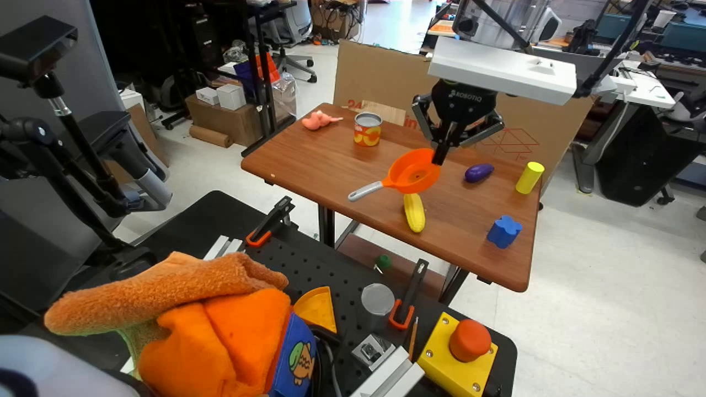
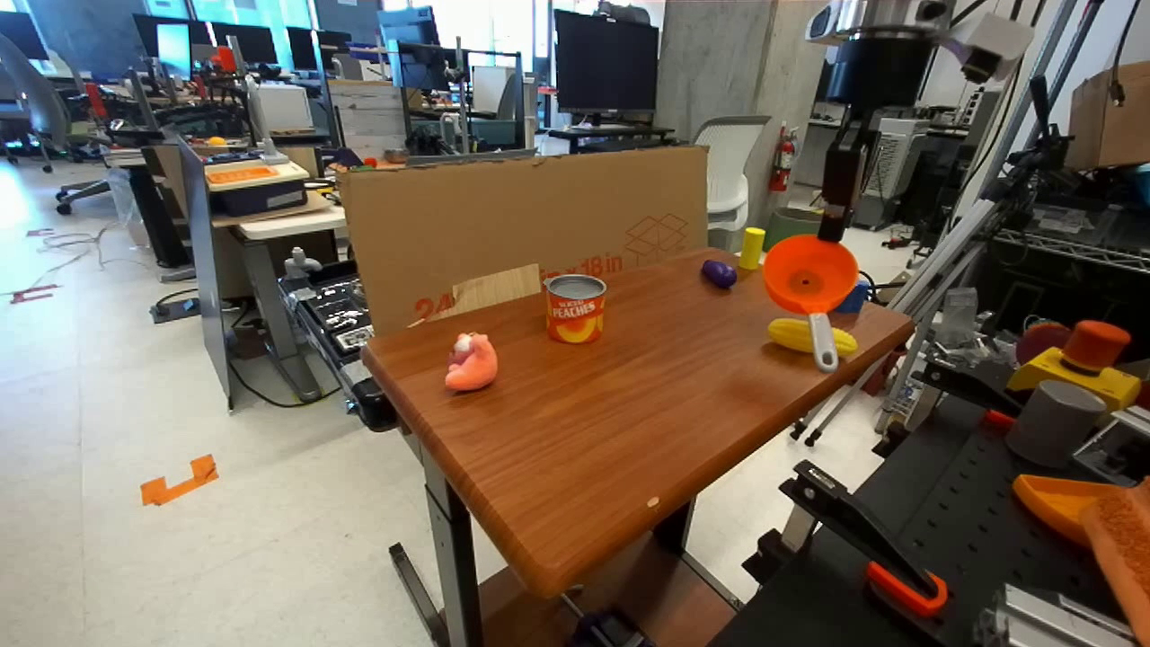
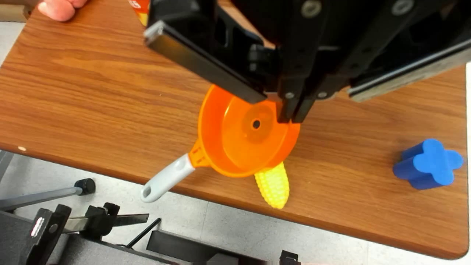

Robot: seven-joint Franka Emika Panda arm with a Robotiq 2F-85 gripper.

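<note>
An orange pan with a light grey handle (image 1: 417,173) hangs above the table, its rim pinched between the shut fingers of my gripper (image 1: 437,159). In the wrist view the fingertips (image 3: 286,114) cross the rim on the side away from the handle. Its open face and small centre hole show there. Beneath the pan (image 2: 810,276) a yellow corn cob (image 1: 414,212) lies on the wooden table (image 2: 647,431), partly covered by the pan in the wrist view. Farther right on the table is a blue flower-shaped block (image 3: 429,163).
A purple eggplant (image 1: 479,172) and a yellow cylinder (image 1: 529,178) are toward the table's right side. A peach can (image 2: 576,308) and a pink toy (image 2: 471,362) occupy the other end. Between the can and the pan the tabletop is bare. Cardboard (image 1: 377,79) stands behind the table.
</note>
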